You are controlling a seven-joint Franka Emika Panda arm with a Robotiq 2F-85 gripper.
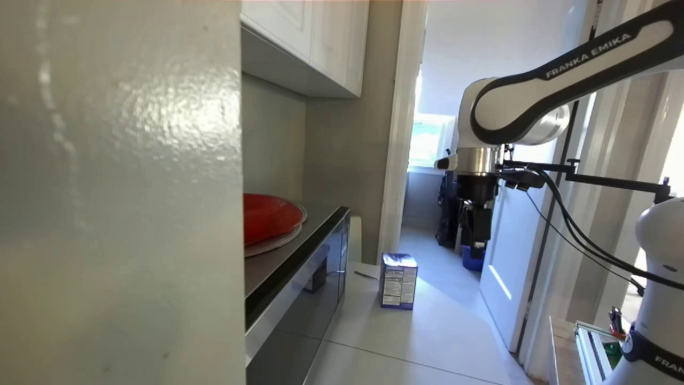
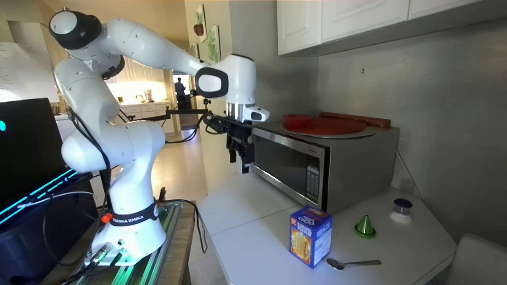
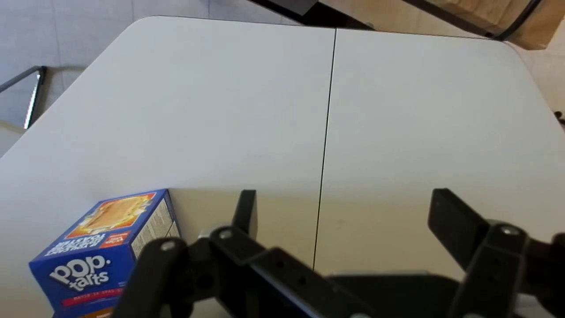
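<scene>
My gripper is open in the wrist view, its two black fingers wide apart with only bare tabletop below. In the second exterior view the gripper (image 2: 241, 164) hangs high above the table, in front of the microwave (image 2: 285, 164). The blue Pop-Tarts box (image 2: 310, 236) stands upright on the white table. From the wrist it appears at the lower left, and the gripper's left side partly covers the box (image 3: 87, 265). The first exterior view has the same box (image 1: 398, 281) below and left of the raised gripper (image 1: 476, 250).
Near the box lie a metal spoon (image 2: 354, 263), a green cone-shaped item (image 2: 365, 227) and a dark-topped brush (image 2: 402, 211). A red lid (image 2: 332, 126) and a red bowl (image 2: 297, 120) rest on the microwave. White cabinets (image 2: 366, 19) hang above. Much of the tabletop (image 3: 238, 106) is clear.
</scene>
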